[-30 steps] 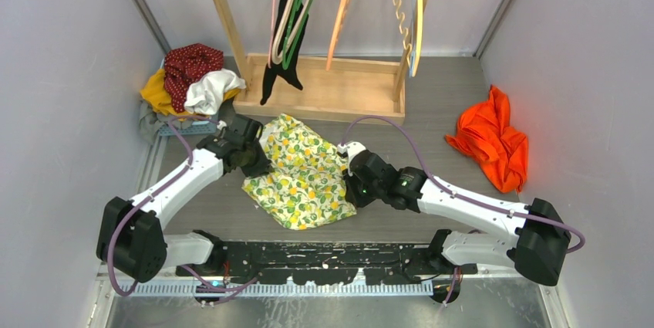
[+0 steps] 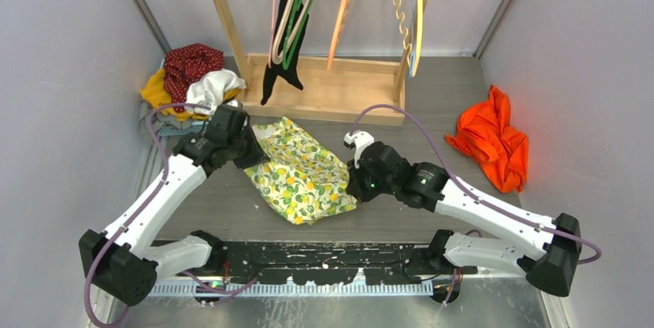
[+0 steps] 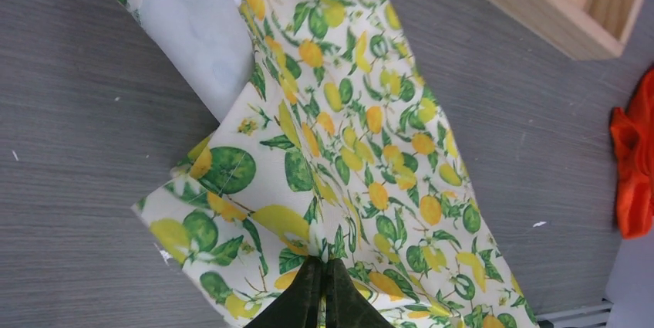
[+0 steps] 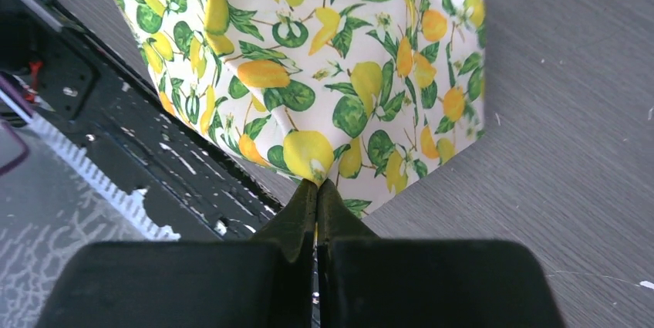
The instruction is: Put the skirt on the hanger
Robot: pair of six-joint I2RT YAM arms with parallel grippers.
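Note:
A white cloth skirt (image 2: pixel 301 174) printed with lemons and green leaves lies between my two arms, spread unevenly with folds. My left gripper is shut on a pinched fold of the skirt (image 3: pixel 370 166); the fabric gathers into a ridge at its fingertips. At the skirt's other side my right gripper is shut on its edge, and creases run out from the pinch. Several hangers hang from the rack at the back, among them a green hanger (image 2: pixel 307 11) and an orange hanger (image 2: pixel 344 11).
Behind the skirt stands the rack's wooden base (image 2: pixel 339 85), with a black garment (image 2: pixel 287 65) hanging above it. A basket of clothes (image 2: pixel 193 81) sits at the back left, orange cloth (image 2: pixel 493 143) at the right. Bare floor (image 2: pixel 432 112) lies between.
My left gripper has shifted slightly up and left in the top view, tugging the skirt's left side. My right gripper has moved slightly right and up with its edge.

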